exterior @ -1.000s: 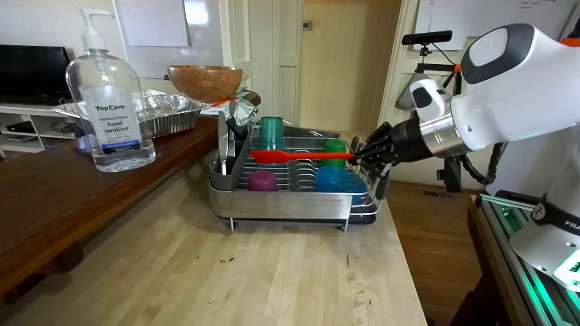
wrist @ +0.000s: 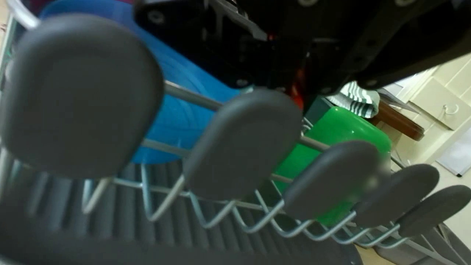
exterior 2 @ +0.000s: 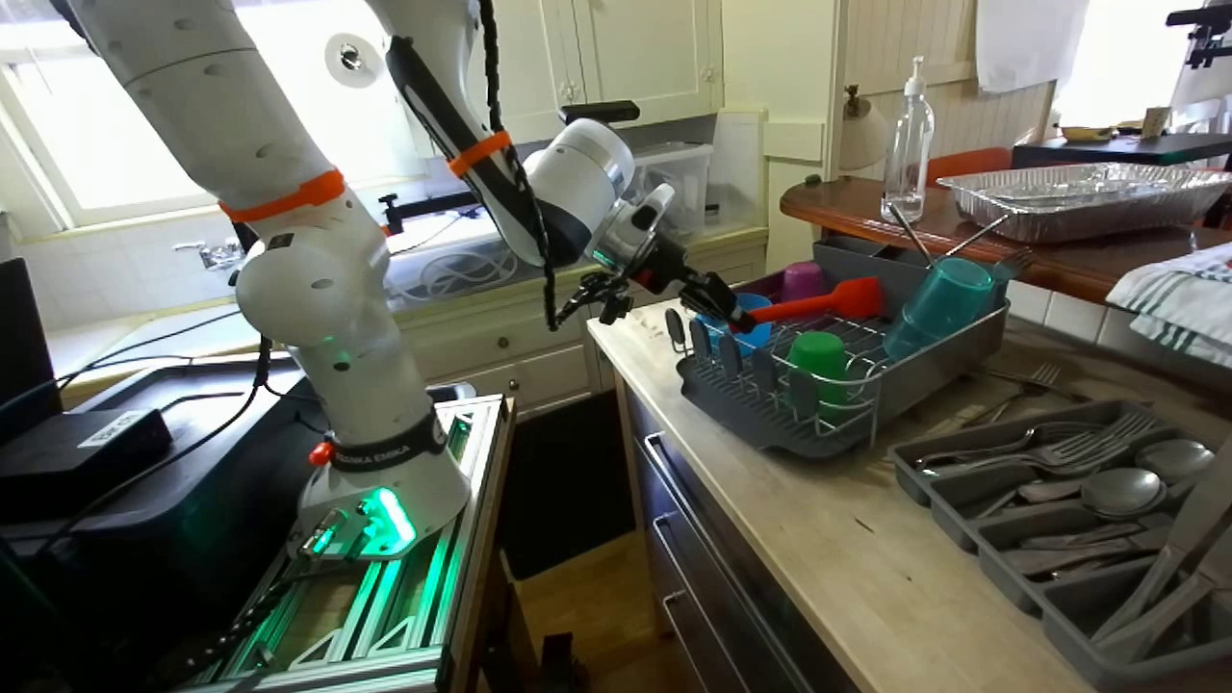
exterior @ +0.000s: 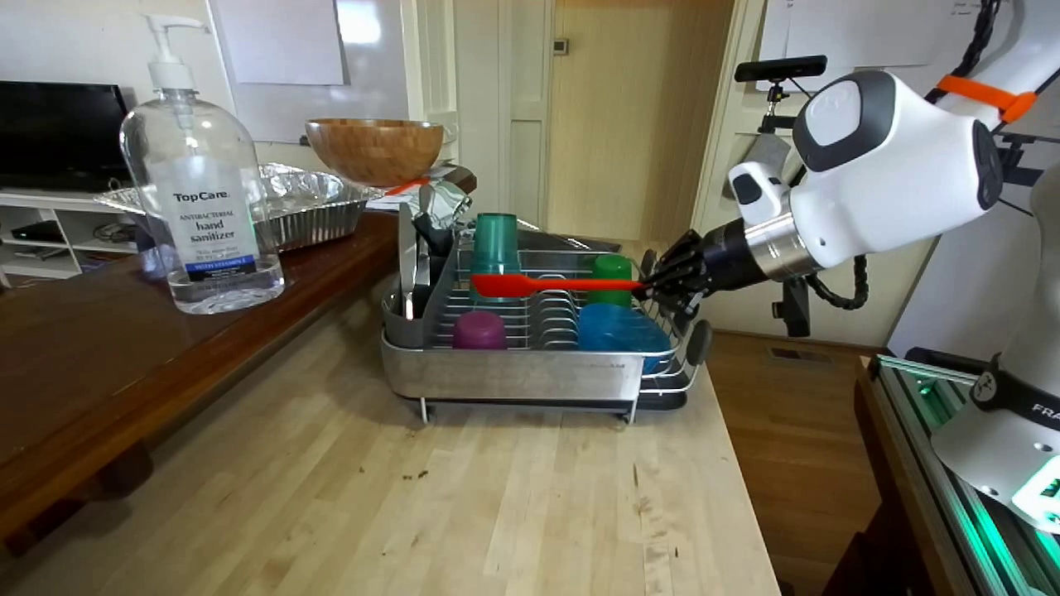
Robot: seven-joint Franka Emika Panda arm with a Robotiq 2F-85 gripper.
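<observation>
A red spatula extends level over the dish rack, its handle end in my gripper, which is shut on it. In exterior view 2 the spatula's broad head points toward the utensil caddy, away from the arm. The dish rack holds a teal cup, a green cup, a purple cup and a blue bowl. In the wrist view dark fingers fill the top, and only a sliver of red shows between them.
Grey rack tabs stand close under the gripper. The caddy holds upright knives. A cutlery tray lies beside the rack. The wooden counter is bare in front of the rack in exterior view 1.
The wrist and forearm have swung left in exterior view 1. The gripper has shifted slightly, and the spatula's head sits a little farther right.
</observation>
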